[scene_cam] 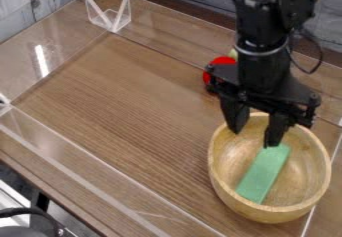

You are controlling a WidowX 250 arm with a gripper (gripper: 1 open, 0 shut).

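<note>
My gripper (251,113) is open above the back of a tan bowl (235,186) at the lower right, nothing visible between its fingers. A green oblong object (265,173) lies in the bowl. A red round object (214,75) sits behind the gripper, partly hidden by the arm.
The wooden table (107,111) is clear across the left and middle. A clear container (110,13) stands at the far left back. A small green item behind the red object is mostly hidden. A dark object sits at the bottom left edge.
</note>
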